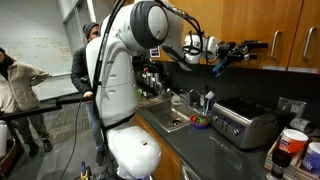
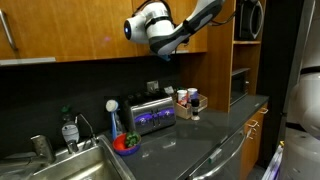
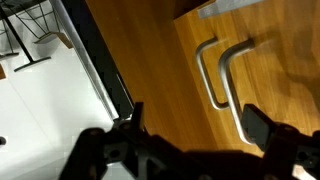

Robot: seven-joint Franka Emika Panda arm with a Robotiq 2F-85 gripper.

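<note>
My gripper (image 1: 258,50) is raised at the wooden upper cabinets (image 1: 235,20), its fingers apart with nothing held. In exterior view 1, one metal cabinet handle (image 1: 277,44) is just beyond the fingertips, and a second handle (image 1: 306,45) is farther right. From the wrist, both handles show side by side: the left handle (image 3: 207,75) lies within the span of my open gripper, and the right handle (image 3: 231,90) is nearer the right finger (image 3: 257,124). The doors look shut. In exterior view 2 the arm hides the fingertips.
Below on the dark counter (image 2: 190,155) stand a silver toaster (image 2: 152,116), a red bowl (image 2: 126,143) and cups (image 1: 292,146) by a wooden box. The sink (image 2: 75,165) is to the left. Open counter lies in front of the toaster.
</note>
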